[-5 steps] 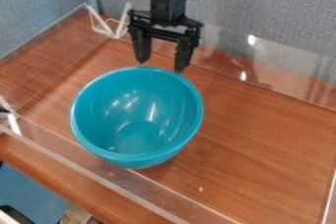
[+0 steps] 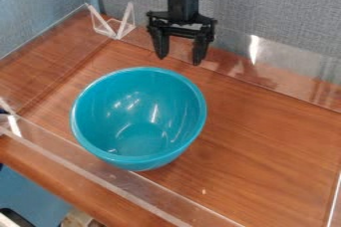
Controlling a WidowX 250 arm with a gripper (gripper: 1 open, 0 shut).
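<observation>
A large teal bowl (image 2: 139,118) rests on the wooden surface, left of centre and toward the front. My black gripper (image 2: 178,47) hangs at the back of the surface, beyond the bowl, with its two fingers spread apart and nothing visible between them.
A clear plastic bracket (image 2: 110,24) is at the back left. A clear barrier runs along the back and front edges of the wooden surface (image 2: 260,141), whose right half is clear. Grey padded walls stand behind and at the left.
My gripper has moved back, away from the bowl toward the rear wall, appearing higher and smaller in view. The bowl stays in place.
</observation>
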